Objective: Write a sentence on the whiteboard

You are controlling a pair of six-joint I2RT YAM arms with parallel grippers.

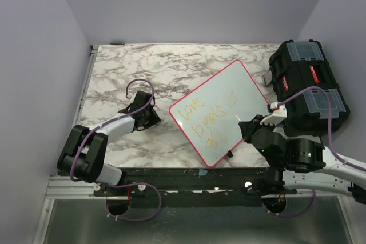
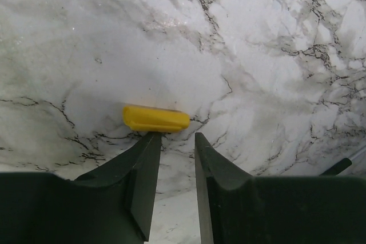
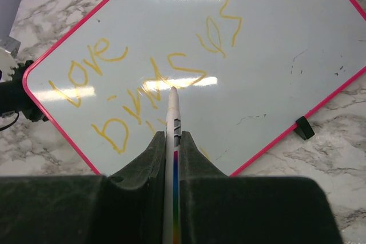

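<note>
The whiteboard (image 1: 220, 112) bears yellow handwriting reading roughly "love binds is", with more strokes lower down, partly hidden in the right wrist view. My right gripper is shut on a white marker (image 3: 172, 110), its tip over the writing. My left gripper (image 1: 151, 119) is low over the marble table left of the board. In the left wrist view a small yellow piece (image 2: 155, 119) appears just beyond its fingertips, which are close together; whether they touch it is unclear.
A black toolbox (image 1: 303, 67) stands at the right, beside the board. The back left of the marble tabletop (image 1: 131, 64) is clear. A dark clip (image 3: 304, 128) sits on the board's lower edge.
</note>
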